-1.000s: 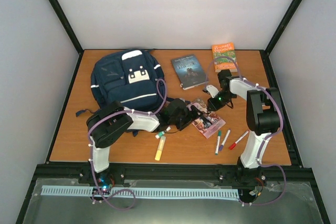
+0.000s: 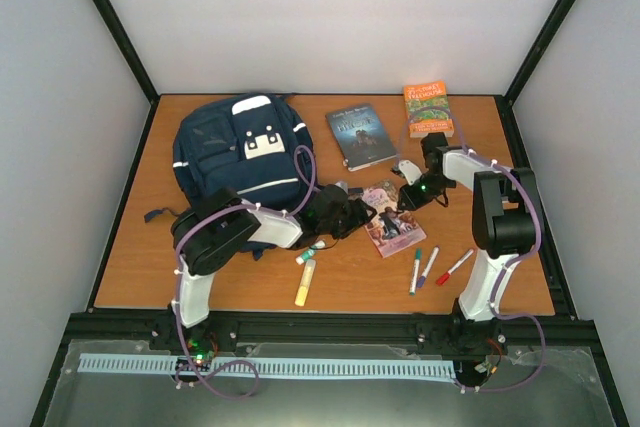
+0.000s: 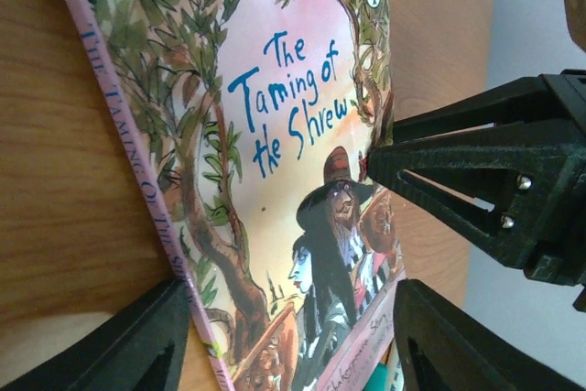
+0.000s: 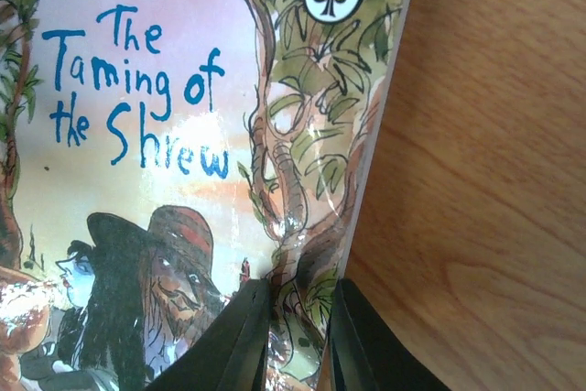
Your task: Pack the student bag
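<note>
A thin pink-bordered book, "The Taming of the Shrew" (image 2: 393, 231), lies mid-table to the right of the navy backpack (image 2: 243, 147). In the right wrist view my right gripper is shut on the book's right-hand edge. My left gripper (image 2: 368, 214) hovers at the book's left side. Its fingers (image 3: 146, 345) are spread wide in the left wrist view, one near the pink spine and the other past the cover's lower right, and they do not grip the book. The backpack's opening cannot be made out.
A dark book (image 2: 361, 135) and an orange book (image 2: 428, 109) lie toward the back. Several markers, among them a red one (image 2: 455, 267), rest front right. A yellow tube (image 2: 305, 283) and a small green-and-white item (image 2: 310, 252) lie below my left arm. The front left is clear.
My left gripper has drawn back a little to the left, uncovering more of the cover. The book has turned slightly, while the right arm has barely moved.
</note>
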